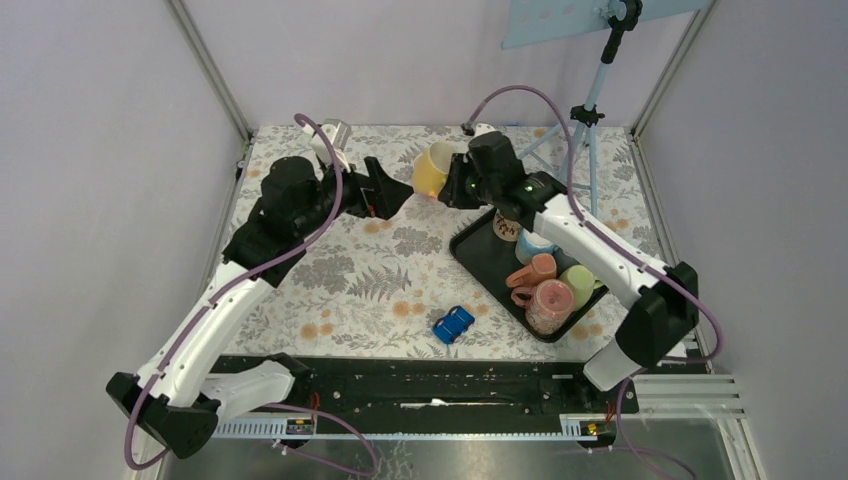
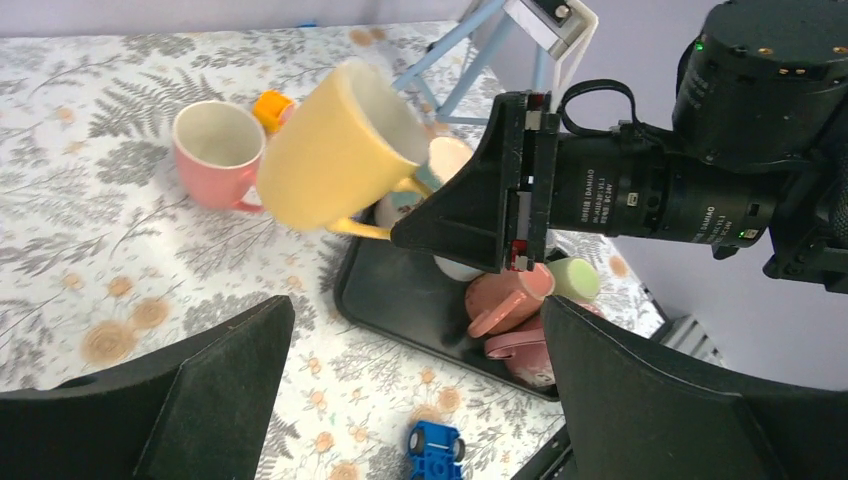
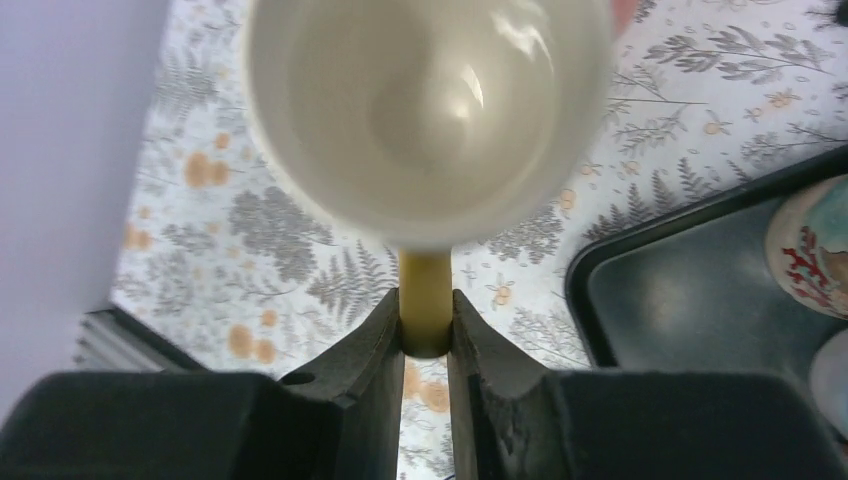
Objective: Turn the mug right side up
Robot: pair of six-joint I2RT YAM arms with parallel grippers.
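My right gripper point(image 1: 450, 190) is shut on the handle of a yellow mug point(image 1: 430, 168), held above the table and tilted; in the right wrist view its white interior point(image 3: 430, 110) fills the top, with the handle point(image 3: 425, 305) between the fingers. My left gripper point(image 1: 390, 195) stands open just left of the mug, apart from it. In the left wrist view the yellow mug point(image 2: 330, 150) is ahead of the open fingers, and a pink mug point(image 2: 215, 160) sits on the table behind it.
A black tray point(image 1: 480, 265) holding several mugs is on the right, a blue toy car point(image 1: 452, 322) near the front. A light-blue stand point(image 1: 592, 150) is at the back right. The left part of the patterned table point(image 1: 330, 290) is clear.
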